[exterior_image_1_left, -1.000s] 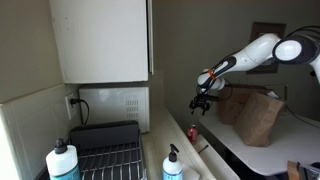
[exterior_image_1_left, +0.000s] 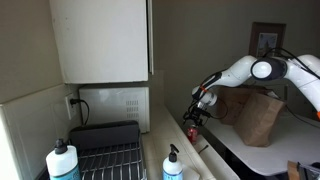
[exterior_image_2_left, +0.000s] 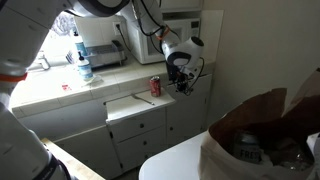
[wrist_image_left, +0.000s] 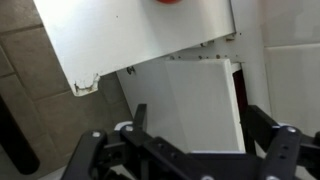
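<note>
My gripper stands open in the wrist view, its dark fingers (wrist_image_left: 139, 118) spread wide with nothing between them. A white panel (wrist_image_left: 190, 105) lies beyond them, below the counter edge; a dark gap shows along its right side. In exterior view 2 the gripper (exterior_image_2_left: 181, 86) is low at the counter's front edge, right of a red can (exterior_image_2_left: 155, 86). The can stands upright on the white counter (exterior_image_2_left: 95, 95). From exterior view 1, the gripper (exterior_image_1_left: 195, 121) appears just above and beside the can (exterior_image_1_left: 193, 133). The wrist view catches only part of the red object (wrist_image_left: 168, 1).
White drawers (exterior_image_2_left: 138, 132) sit beneath the counter. Brown paper bags (exterior_image_2_left: 255, 125) stand on the white table (exterior_image_2_left: 180, 160) at right. A dish rack (exterior_image_1_left: 110, 155) and blue-labelled bottles (exterior_image_1_left: 62, 160) occupy the near counter. A small dark item (exterior_image_2_left: 143, 99) lies near the can.
In exterior view 1 my gripper has come down toward the level of the can's top, with the arm lower and reaching further left. The can has not moved.
</note>
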